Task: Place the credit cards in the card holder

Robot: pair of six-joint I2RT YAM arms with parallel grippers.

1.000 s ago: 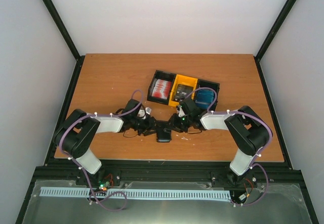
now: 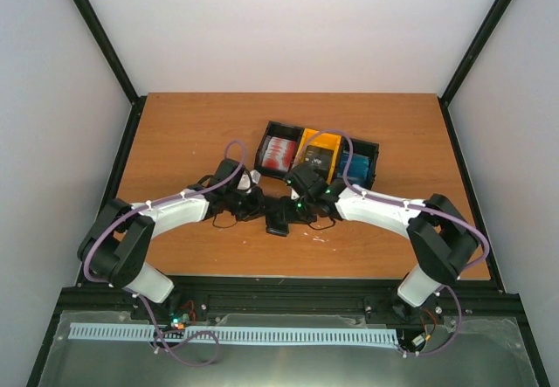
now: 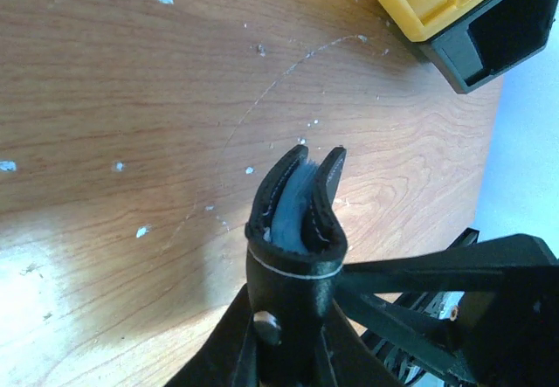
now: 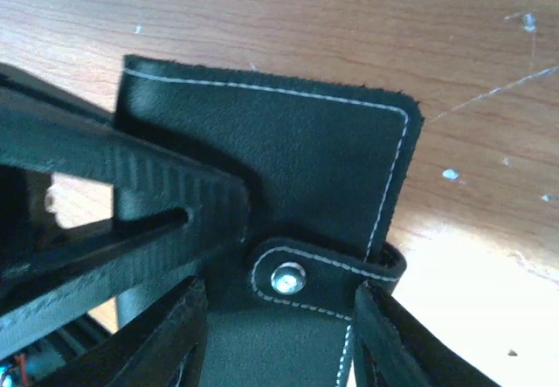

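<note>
The black card holder (image 4: 262,177), with white stitching and a snap strap, is raised between both arms. My left gripper is shut on it, and its fingers (image 4: 131,203) cover the holder's left part in the right wrist view. From the left wrist view the holder shows edge-on, with a bluish layer (image 3: 297,203) between its black flaps; whether that is a card cannot be told. Open, my right gripper points at the holder's face, and its fingers (image 3: 410,278) come in from the right there; contact is unclear.
Behind the grippers stands a tray row: a black bin with red-and-white cards (image 2: 279,153), a yellow bin (image 2: 308,136) with dark cards, and a black bin with blue cards (image 2: 356,167). The right arm passes just in front of the bins. Bare wooden table (image 2: 183,134) lies to the left.
The holder has shifted slightly left and away from the front edge, changing its tilt on the way. My right gripper has moved left, closer to the left gripper, which has moved up and toward the back.
</note>
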